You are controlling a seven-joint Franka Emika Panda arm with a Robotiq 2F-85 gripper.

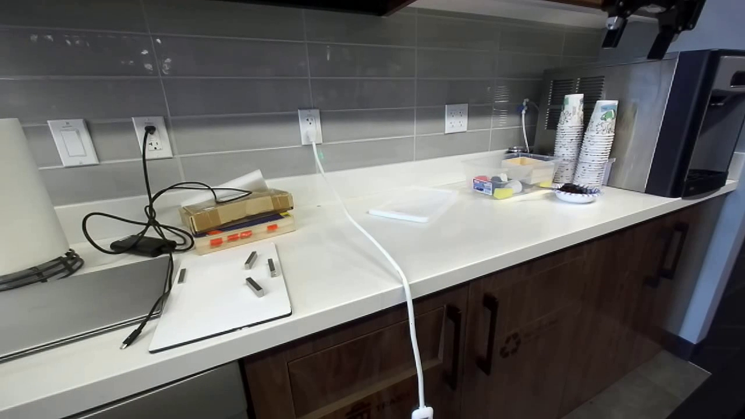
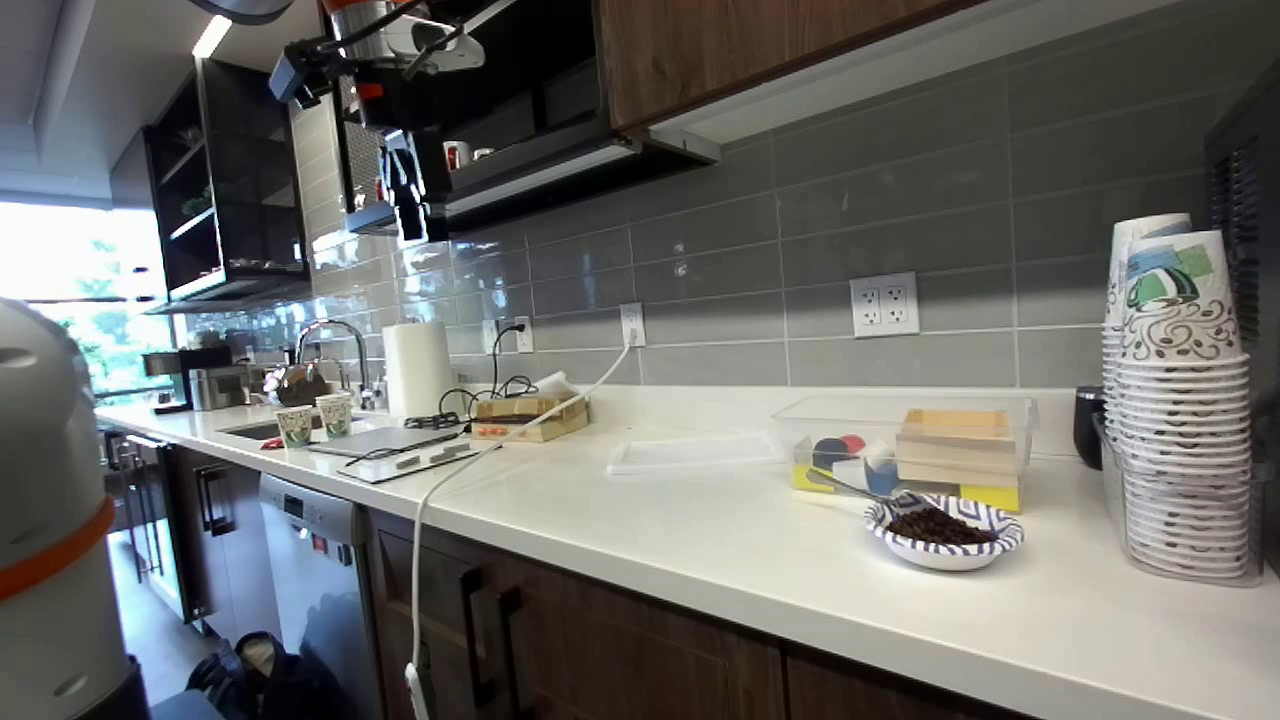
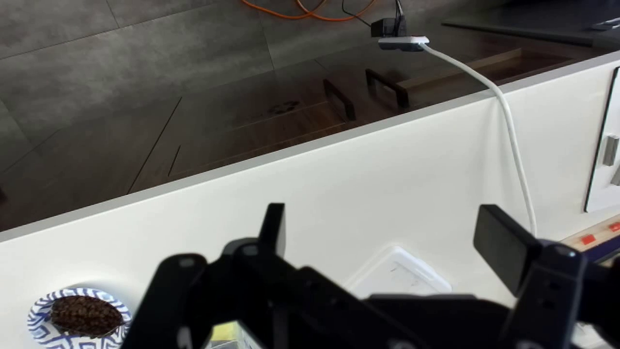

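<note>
High above the counter, my gripper stands open, its two dark fingers wide apart, with countertop and part of a white lid visible between them. In the first exterior view the gripper hangs at the top right corner, and in the second it is at the upper left. A patterned bowl of dark brown bits sits on the counter, a spoon leaning on its rim. Behind it stands a clear bin with several items inside. A white lid lies flat on the counter.
Tall stacks of paper cups stand by the dark machine. A white cable crosses the counter and drops over its front edge. Metal blocks lie on a white board. The counter's middle is mostly clear.
</note>
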